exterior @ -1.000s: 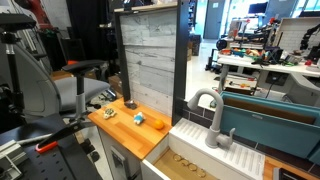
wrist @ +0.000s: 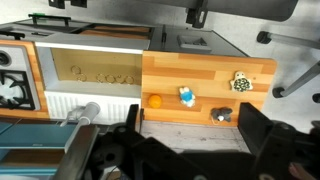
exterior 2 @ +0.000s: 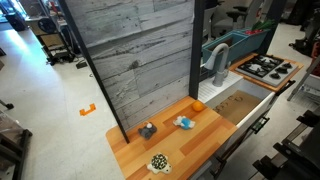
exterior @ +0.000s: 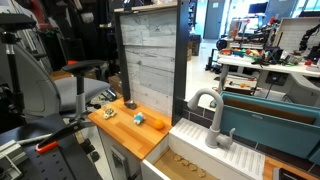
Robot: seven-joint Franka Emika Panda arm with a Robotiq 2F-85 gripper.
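On the wooden counter lie several small things. An orange ball-like fruit is nearest the sink. Beside it is a small blue-and-white object. Toward the counter's other end are a grey object and a pale, dark-spotted piece. My gripper shows at the bottom of the wrist view, its two dark fingers wide apart. Counter and wall show between them, and nothing is held. The gripper appears to be high above the counter.
A white basin with a wooden-looking floor adjoins the counter, with a tall pale faucet behind it. A stove top lies beyond. The grey plank wall rises along the counter's back edge. Bare wood remains between the objects.
A dark shape, seemingly a stand, is in the upper left of exterior view 1, as it was before. The counter objects have not moved.
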